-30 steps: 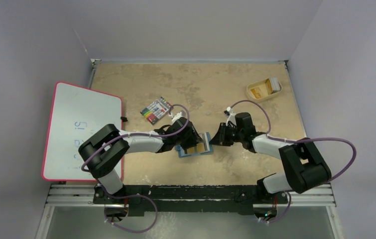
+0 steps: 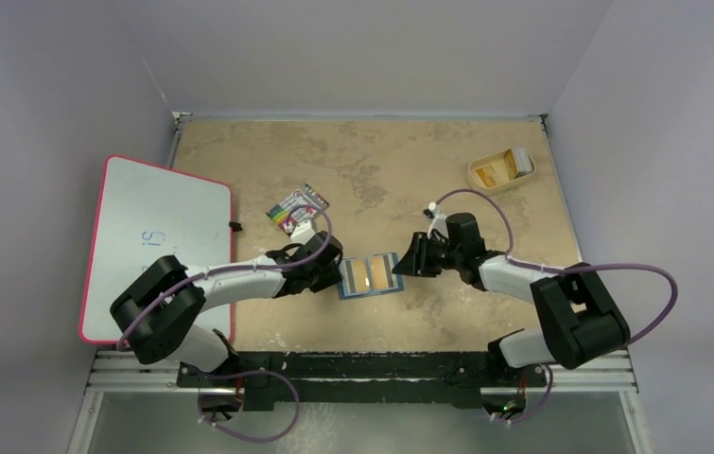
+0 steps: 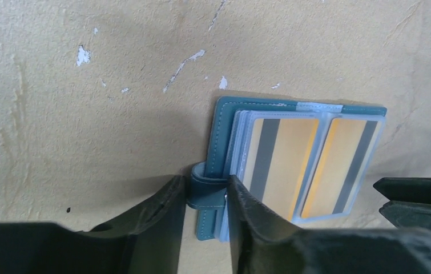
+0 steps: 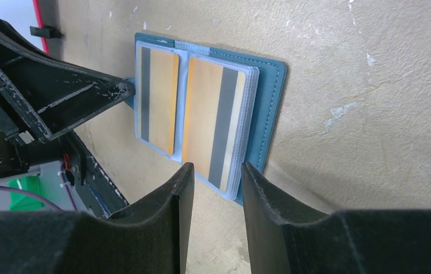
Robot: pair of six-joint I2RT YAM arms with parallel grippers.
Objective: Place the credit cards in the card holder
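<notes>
The blue card holder (image 2: 370, 294) lies opened flat at the table's near middle. In both clear-sleeved halves shows a beige card with a dark stripe, the left card (image 3: 278, 162) and the right card (image 3: 344, 165). My left gripper is parted around the holder's strap loop (image 3: 206, 194) at its left edge; whether the fingers touch it I cannot tell. Over the holder's right edge, my right gripper stands open, its fingertips apart with nothing held between them.
A shallow tan box (image 2: 478, 182) with cards in it sits at the back right. Coloured markers in a pack (image 2: 297, 208) lie behind the left arm. On the left is a whiteboard (image 2: 168, 246). The table's back middle is clear.
My left gripper has moved left across the holder to its left edge, uncovering both halves. The right gripper shifted only slightly. The holder looks to have stayed in place.
</notes>
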